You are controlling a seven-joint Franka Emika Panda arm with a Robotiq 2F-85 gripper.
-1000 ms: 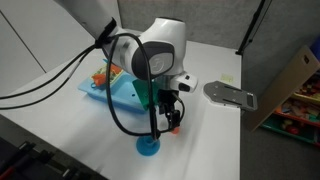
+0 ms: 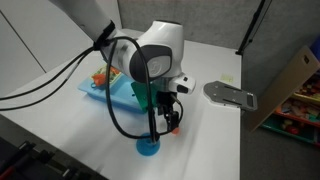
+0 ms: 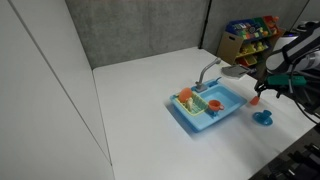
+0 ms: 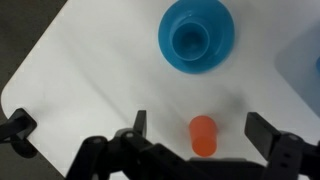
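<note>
My gripper stands open above the white table, its two fingers wide apart. Between and below them in the wrist view is a small orange object, seen from above and apart from both fingers. A round blue plate or saucer with a blue cup on it lies close by. Exterior view 1 has the blue saucer near the table's front, with the orange object behind it to the right. In exterior view 2 the orange object rests beside the blue saucer.
A blue sink-like basin holds a red cup and a rack of colourful pieces, with a grey faucet behind. A flat grey item lies right of the arm. The front table is mostly clear.
The arm has sunk very slightly over the last second. The saucer and orange object have not moved.
</note>
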